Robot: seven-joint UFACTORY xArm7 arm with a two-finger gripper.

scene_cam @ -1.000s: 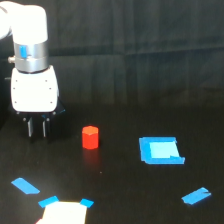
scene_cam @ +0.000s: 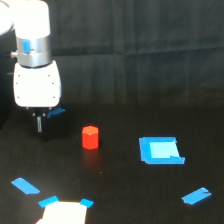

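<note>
A small red block (scene_cam: 90, 137) rests alone on the black table. To its left, my gripper (scene_cam: 40, 123) points downward, clearly apart from the block. Its dark fingers appear close together in a narrow profile, so their opening cannot be made out. I see nothing held at the tips. On the right lies a pale square (scene_cam: 163, 150) framed by blue tape, with nothing on it.
A pale object (scene_cam: 64, 213) stands at the bottom edge. Blue tape strips lie near it, at the left (scene_cam: 25, 186) and at the lower right (scene_cam: 196, 196). Bare table separates the block from the taped square.
My gripper has shifted slightly right and closed: its two fingers stood apart before and now show as a narrow shape. The red block has not moved.
</note>
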